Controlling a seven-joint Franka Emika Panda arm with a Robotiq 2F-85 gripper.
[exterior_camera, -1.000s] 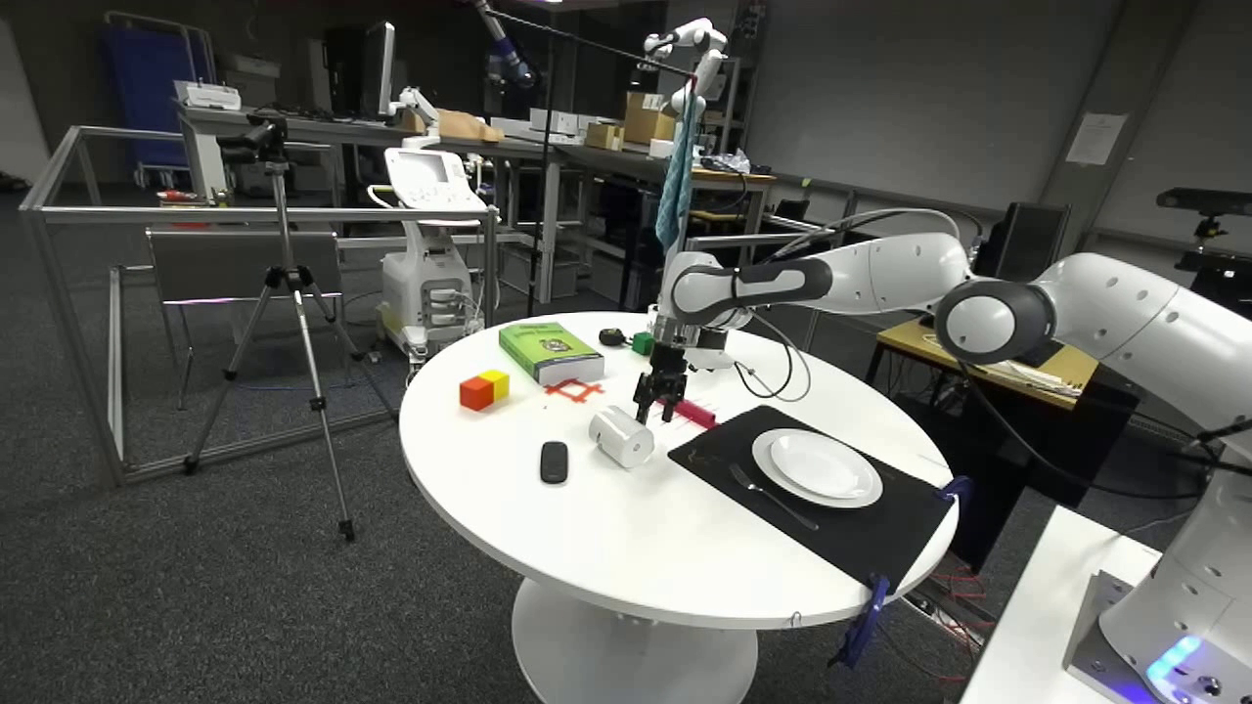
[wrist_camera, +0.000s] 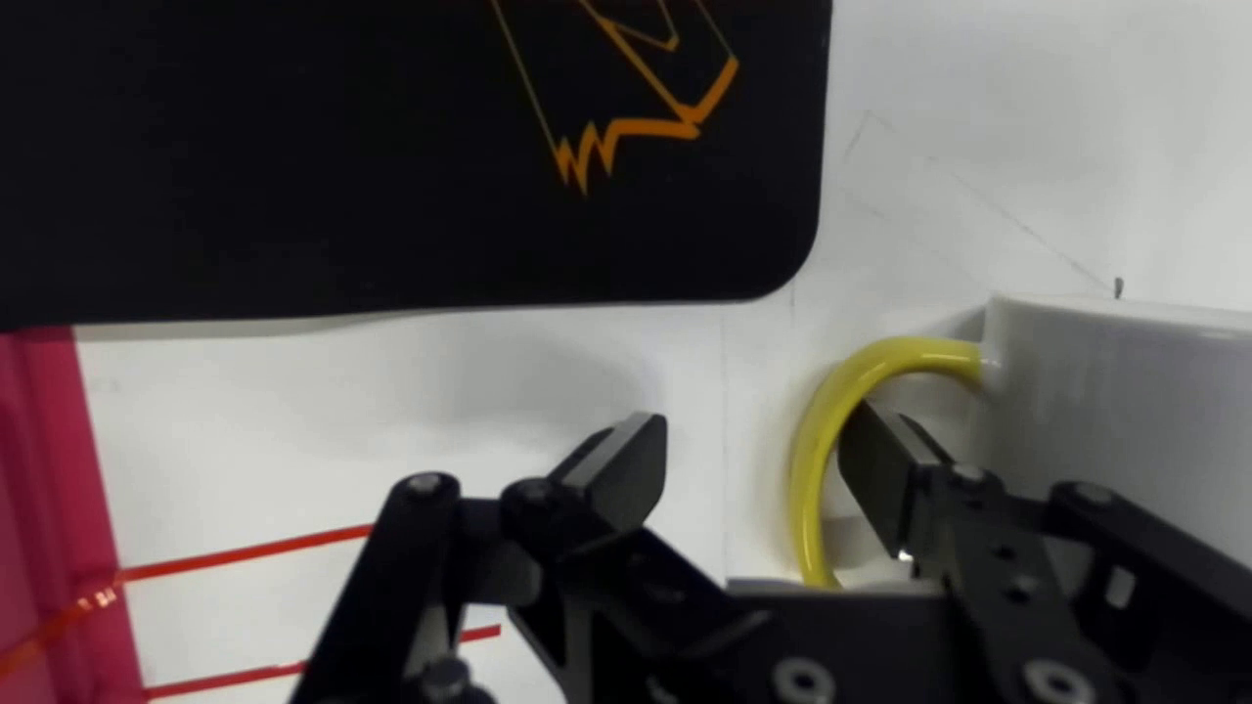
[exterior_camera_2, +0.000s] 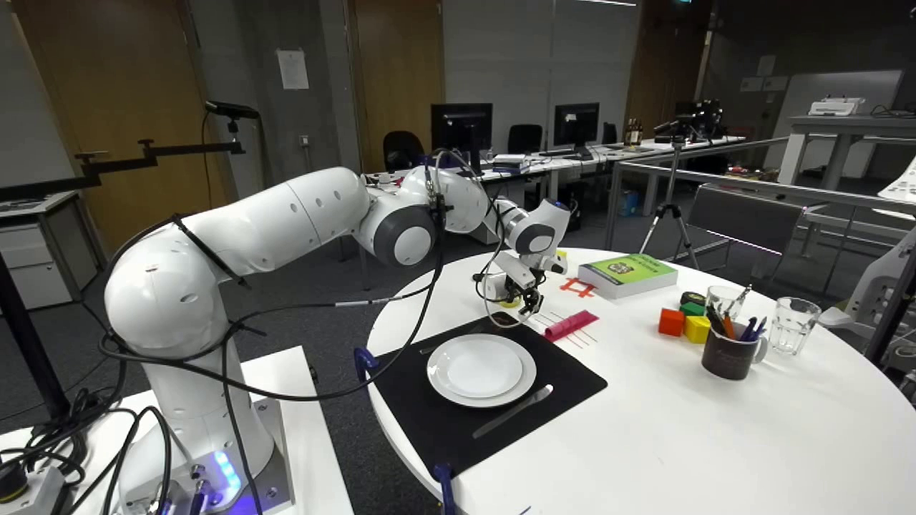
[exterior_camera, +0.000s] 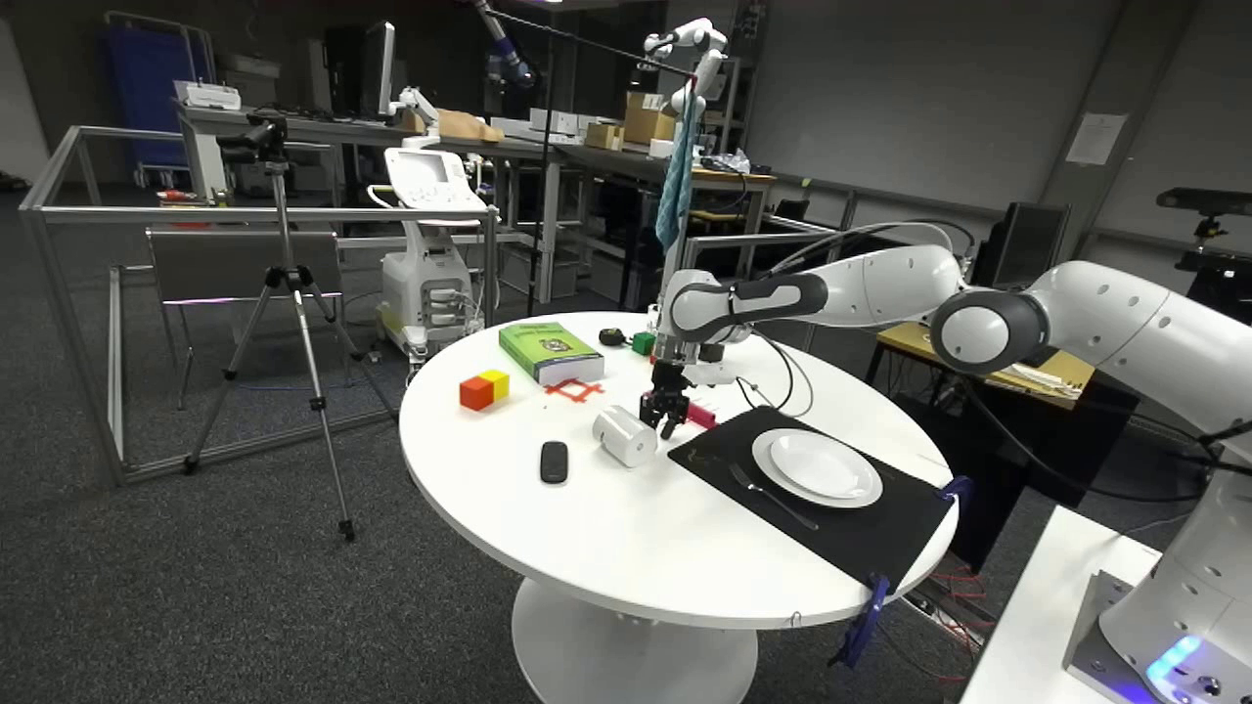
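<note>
A white mug (exterior_camera: 623, 436) lies on its side on the round table. Its yellow handle (wrist_camera: 818, 463) faces my gripper in the wrist view. The fingers stand part open, with the right-hand finger (wrist_camera: 882, 469) inside the handle loop and the left-hand finger (wrist_camera: 628, 469) outside it. Only the handle's bar runs between them, nearer the right finger, and the left finger is clearly apart from it. From the second exterior side, the arm's end hides much of the mug.
Beside the gripper are a black placemat (exterior_camera: 863, 540) with a white plate (exterior_camera: 818, 464), and a pink roll (exterior_camera_2: 571, 325). A dark mouse-like object (exterior_camera: 554, 462), a green book (exterior_camera: 549, 352) and coloured cubes (exterior_camera: 476, 393) stand around. The table's front left is clear.
My gripper has come down to table level beside the mug. The mug has shifted very slightly to the right in the first exterior view.
</note>
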